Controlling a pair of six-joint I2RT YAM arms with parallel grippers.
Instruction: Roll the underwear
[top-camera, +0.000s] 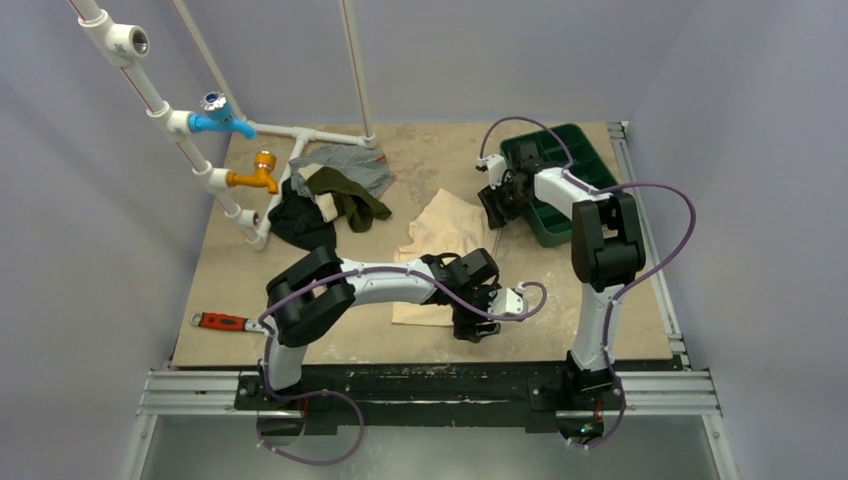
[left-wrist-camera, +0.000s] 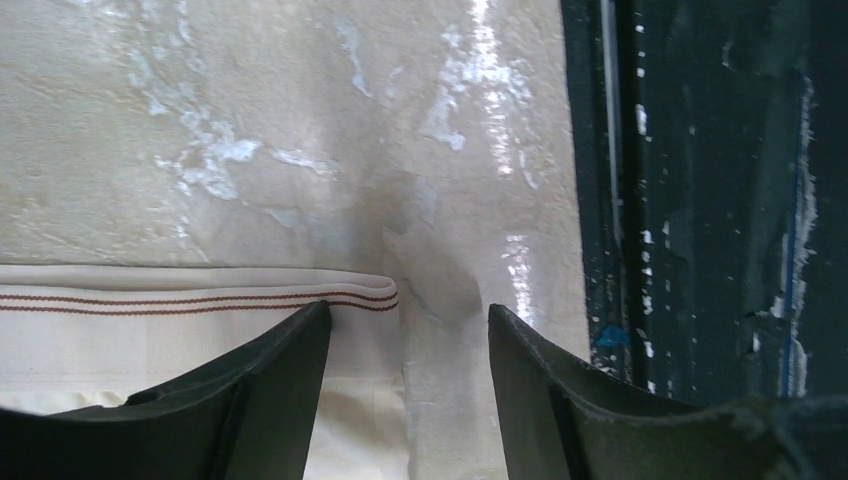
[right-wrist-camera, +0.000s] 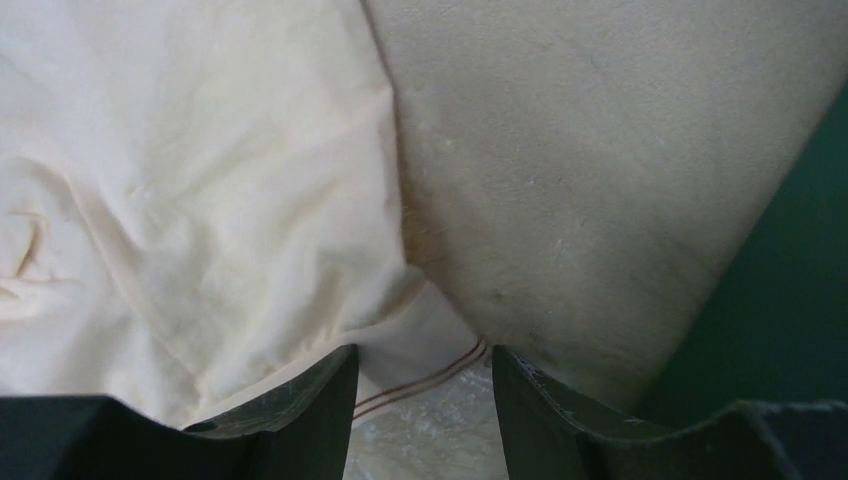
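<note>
Cream underwear lies spread on the table, partly hidden under my left arm. In the left wrist view its waistband, with two dark red lines, ends in a folded corner between the fingers of my left gripper, which stands open. The left finger overlaps the cloth; the right one is over bare table. At the far corner, my right gripper is also open, with the other waistband corner between its fingers. Neither gripper is closed on the cloth.
A green bin stands close beside my right gripper. Dark, olive and grey clothes are heaped at the back left, near white pipes with taps. A red-handled tool lies at the front left. Bare table lies right of the underwear.
</note>
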